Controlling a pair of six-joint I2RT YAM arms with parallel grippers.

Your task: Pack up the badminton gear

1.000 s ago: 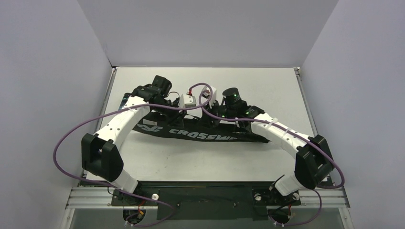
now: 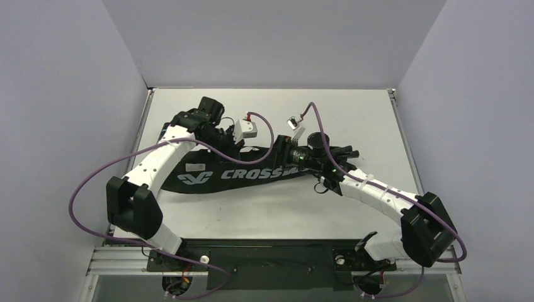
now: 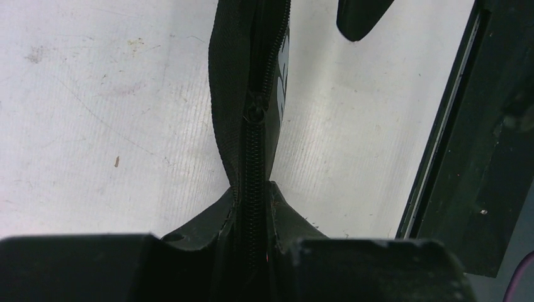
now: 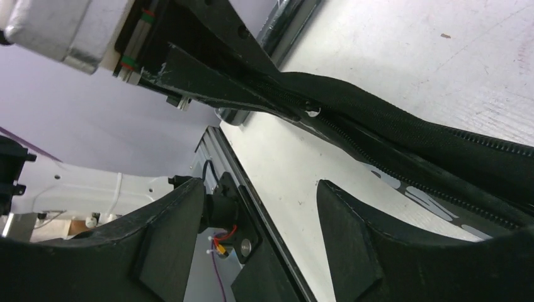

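The long black badminton bag (image 2: 208, 180) with white CROSSWAY lettering lies across the table. My left gripper (image 2: 237, 153) is shut on its zipped edge; in the left wrist view the zipper (image 3: 253, 151) runs straight between the fingers, with a zipper pull (image 3: 254, 113) just beyond them. Over the bag's middle, to the right of the left one, is my right gripper (image 2: 281, 151). Its fingers (image 4: 167, 233) stand apart with nothing between them. Past them, the right wrist view shows the bag's unzipped opening (image 4: 403, 138); what lies inside is hidden.
Dark rounded ends (image 2: 350, 153) show behind the right wrist near the bag's right end; I cannot tell what they are. The two grippers stand close together. White table (image 2: 271, 214) is clear in front of the bag and behind it.
My right gripper has moved right along the bag. The bag's right part now lies more behind the right arm. The left arm has barely moved.
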